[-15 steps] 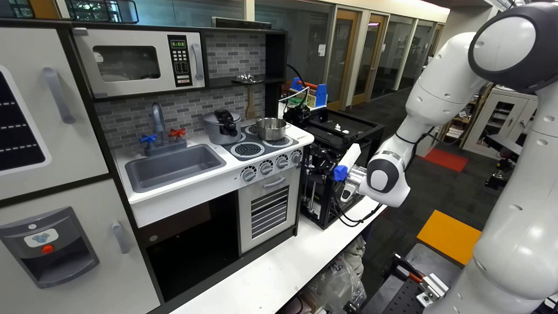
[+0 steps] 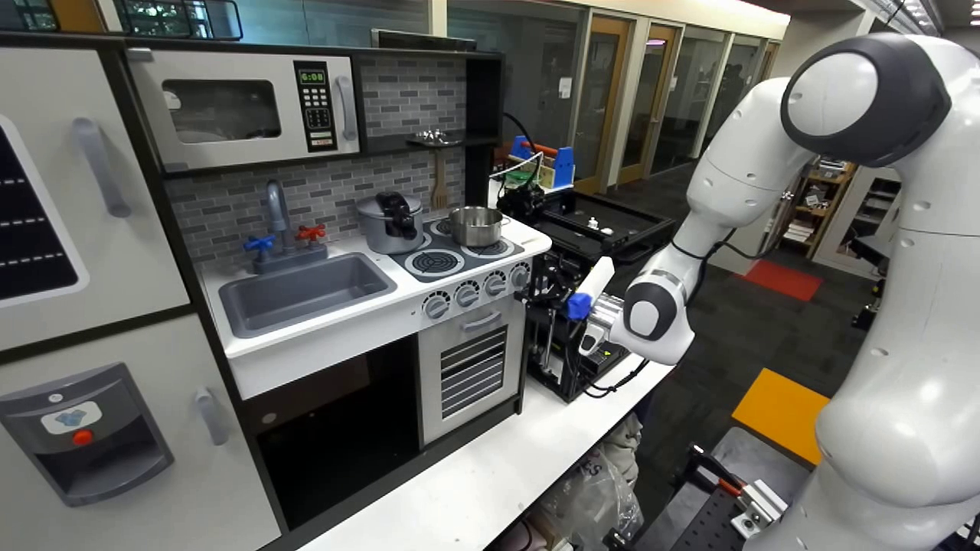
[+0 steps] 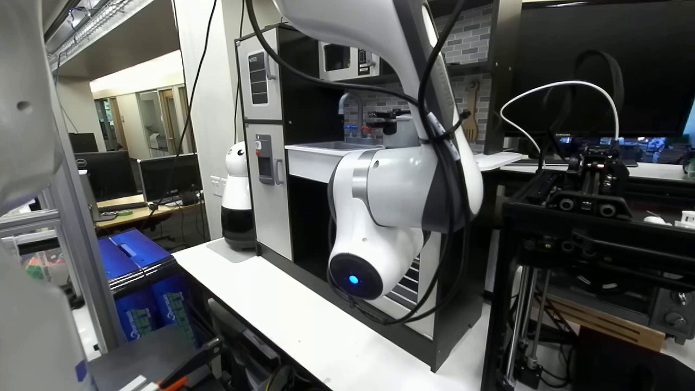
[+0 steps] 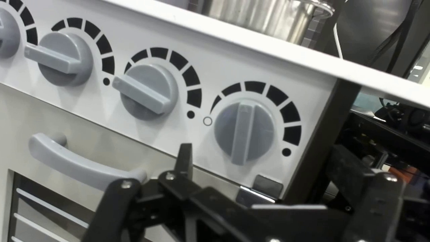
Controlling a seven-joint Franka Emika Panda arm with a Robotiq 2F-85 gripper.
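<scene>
My gripper stands open in the wrist view, its black fingers (image 4: 185,161) wide apart and nothing between them. Ahead of it, on the white stove panel, is the rightmost grey knob (image 4: 244,133), its raised bar close to upright in this view. The gap lines up roughly with that knob, and no contact shows. Two neighbouring knobs, the middle one (image 4: 147,92) and one further left (image 4: 64,58), have slanted bars. In exterior view 1 the gripper (image 2: 540,298) is just right of the panel. The arm hides it in exterior view 2.
Below the knobs is the oven door handle (image 4: 80,163). A steel pot (image 2: 475,226) and a grey lidded pot (image 2: 390,223) stand on the stove. Black machine framing (image 2: 597,220) crowds the stove's right side. The white tabletop (image 2: 459,496) in front is bare.
The arm and gripper have moved left in exterior view 1, closer to the stove's knob panel. The kitchen and its pots look unmoved.
</scene>
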